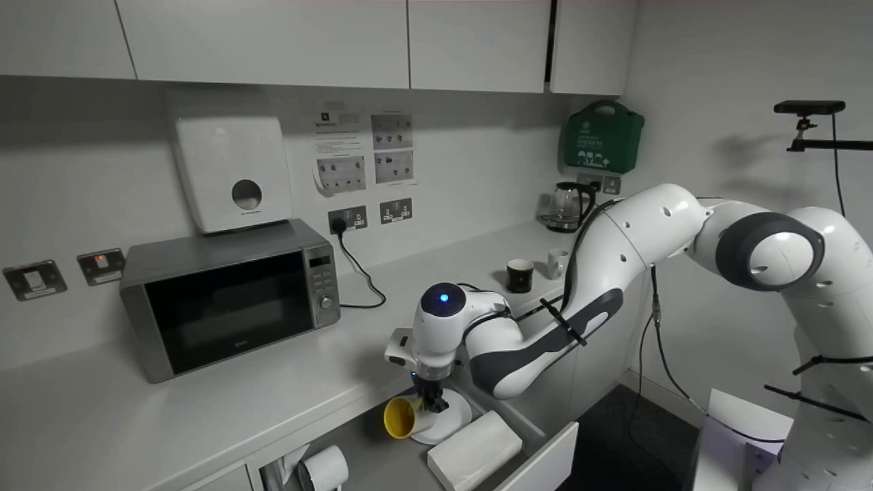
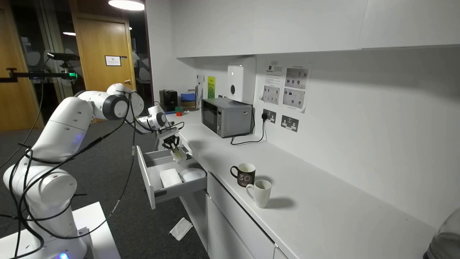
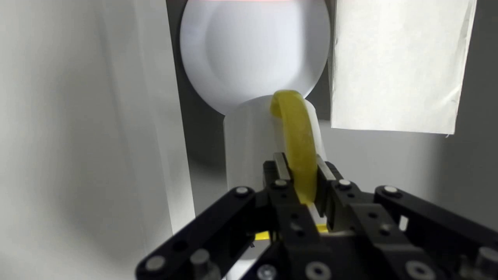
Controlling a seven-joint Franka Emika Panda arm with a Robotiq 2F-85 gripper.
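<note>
My gripper is shut on the yellow handle (image 3: 297, 135) of a mug with a white outside (image 3: 249, 140) and a yellow inside. In exterior view 1 the yellow mug (image 1: 400, 417) lies tipped on its side, its mouth facing away from the plate. The fingers (image 1: 433, 397) come down on it from above, over the open drawer (image 2: 148, 179). In exterior view 2 the mug (image 2: 178, 155) hangs from or sits under the fingers. Whether it touches the drawer floor, I cannot tell.
Inside the drawer are a white plate (image 3: 252, 44) close to the mug, a white box-like block (image 1: 475, 450) and another white mug (image 1: 325, 469). On the counter stand a dark mug (image 2: 244, 174), a white mug (image 2: 261, 192) and a microwave (image 1: 233, 290).
</note>
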